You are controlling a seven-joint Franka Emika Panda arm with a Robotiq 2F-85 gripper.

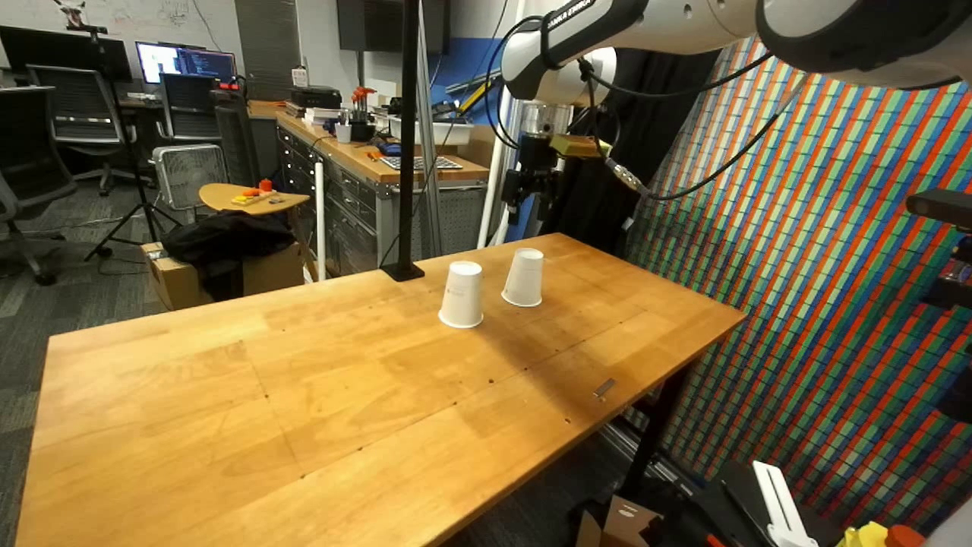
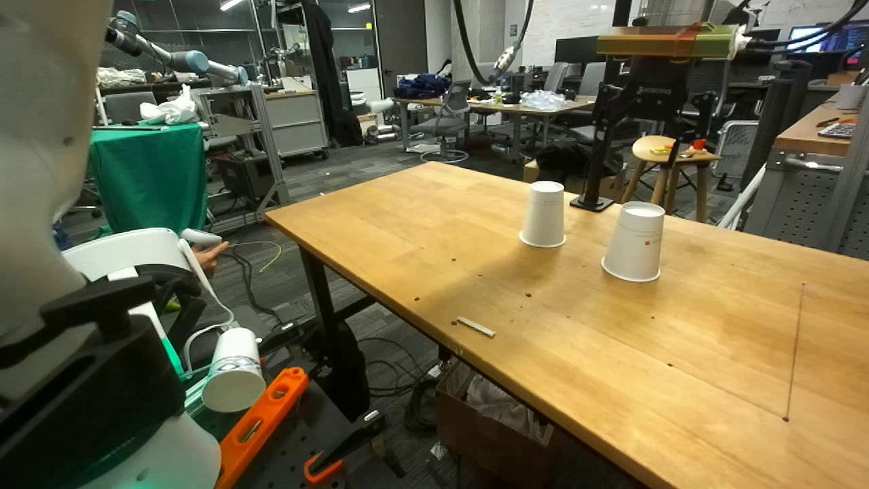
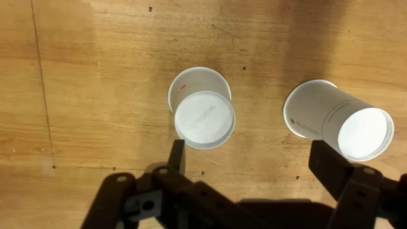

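Two white paper cups stand upside down on the wooden table. One, the right cup in exterior view 1, is also the right cup in exterior view 2 and shows its base in the wrist view. Its neighbour, the other cup, stands a short gap away, nearer the table's far end; the wrist view has this second cup on the right, partly behind a finger. My gripper is open and empty, high above the table, touching neither cup.
A black pole rises from the table edge close behind the cups. A small flat strip lies near the opposite edge. Much of the wooden tabletop is bare.
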